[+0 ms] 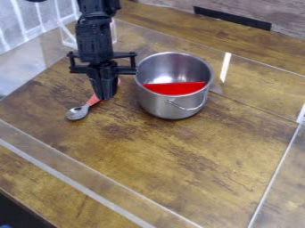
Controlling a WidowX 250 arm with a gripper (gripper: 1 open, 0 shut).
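My black gripper [103,76] hangs from the top left, pointing down just left of the steel pot, over the red handle of a spoon [78,111] that lies on the wooden table [179,178]. Its fingers look shut; whether anything is between them is hidden. The spoon's silver bowl points toward the lower left. The pot [174,98] stands at the centre right with a red shape inside and a wire handle at its front.
The front and right of the table are bare. A pale transparent edge runs along the left, and light strips cross the table's right side.
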